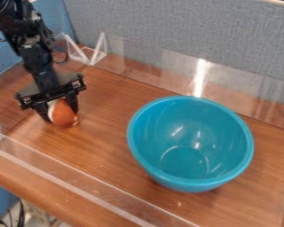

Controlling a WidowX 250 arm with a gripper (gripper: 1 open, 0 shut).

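My black gripper (56, 106) is on the left side of the camera view, low over the wooden table, shut on an orange-and-white object (64, 114). The fingers hide part of that object, so its full shape cannot be made out, and I cannot tell whether it still rests on the table.
A large teal bowl (191, 142) stands empty on the right side of the table (132, 191). A grey padded wall runs along the back, with a clear strip below it. A clear plastic bracket (88, 49) is at the back left. The middle foreground is clear.
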